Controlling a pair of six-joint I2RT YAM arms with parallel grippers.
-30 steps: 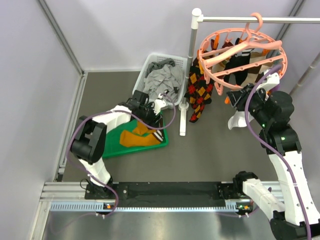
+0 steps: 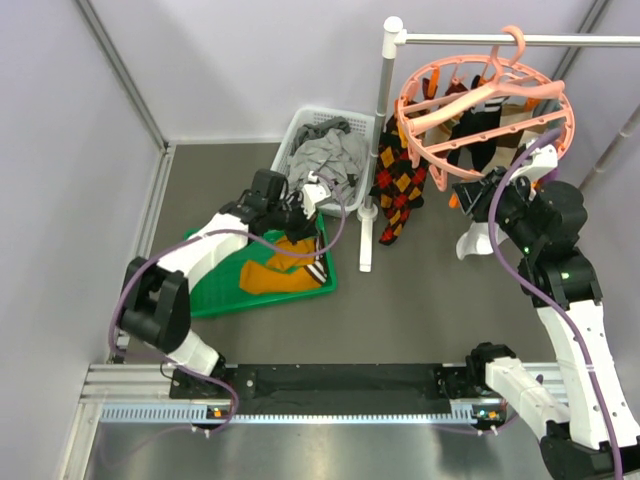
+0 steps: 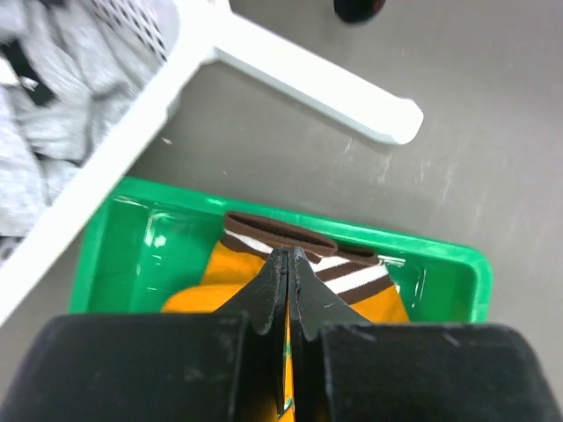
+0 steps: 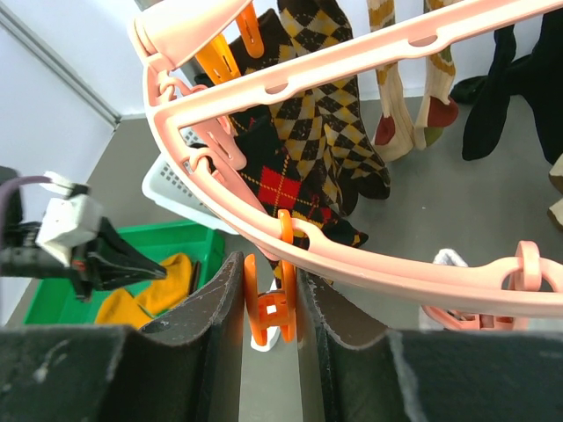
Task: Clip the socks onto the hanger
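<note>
Two orange socks (image 2: 275,280) with brown and white stripes (image 3: 352,280) lie in the green tray (image 2: 215,300). My left gripper hangs over it, shut, with nothing seen between its fingers. The pink round hanger (image 2: 430,150) hangs from the rail with several socks clipped on it, including red argyle socks (image 2: 400,180) and black ones. At the hanger's front rim, my right gripper is shut on an orange clip (image 4: 269,308).
A white basket (image 2: 300,130) of grey socks stands behind the tray, beside the white rack pole (image 2: 383,90) and its foot (image 3: 325,79). The grey floor right of the tray is clear.
My left gripper closed at the striped end of the orange sock but didn't catch any of it. The right arm is still.
</note>
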